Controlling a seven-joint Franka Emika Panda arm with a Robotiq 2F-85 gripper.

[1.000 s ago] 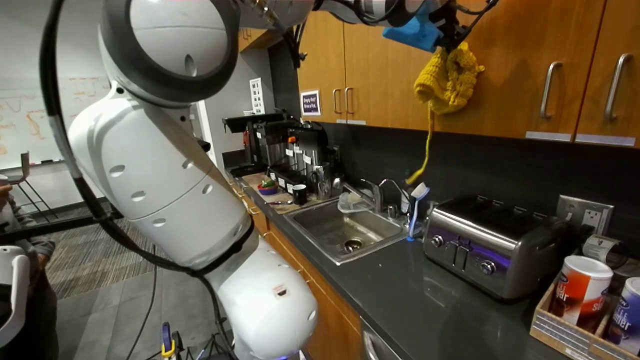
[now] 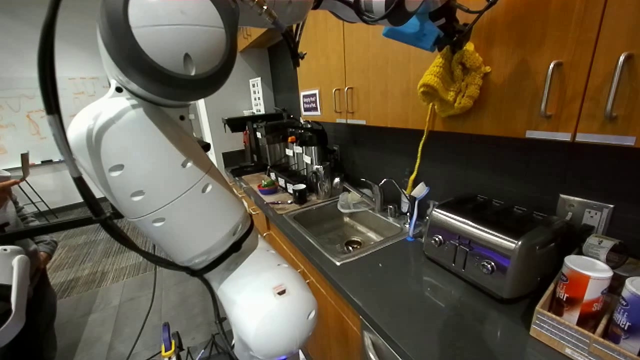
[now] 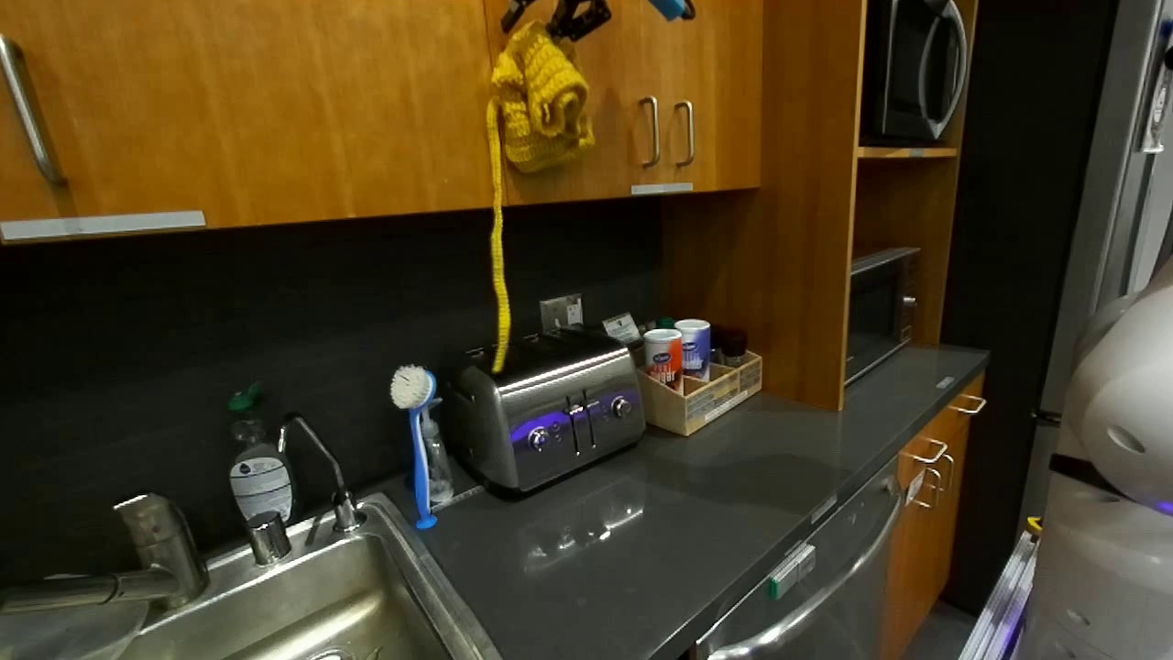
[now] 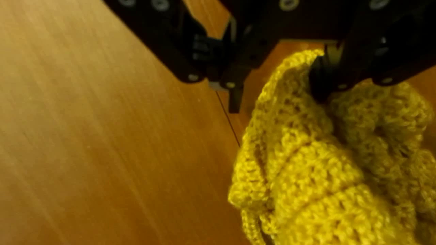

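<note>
A yellow knitted cloth [image 2: 454, 82] hangs high in front of the wooden cupboards, with a long yellow cord [image 3: 498, 253] dangling from it. In the wrist view my gripper is open, its fingers well apart. The cloth [image 4: 314, 163] drapes about the right-hand finger, whose tip is partly tucked into the knit. Bare cupboard wood shows beside the left-hand fingertip [image 4: 234, 100], which stands clear of the fabric. How the cloth is caught on the right-hand finger is hidden.
Below are a steel toaster [image 3: 561, 412], a blue-handled brush [image 3: 419, 445] and a sink [image 2: 345, 231]. A wooden box [image 3: 704, 401] holds canisters. Cupboard handles [image 2: 550, 89] jut out to the right. The counter [image 3: 704, 484] before the toaster is clear.
In exterior view 1 the cloth has shifted slightly right, and its cord has swung, its lower end now a little lower. The arm looks almost still.
</note>
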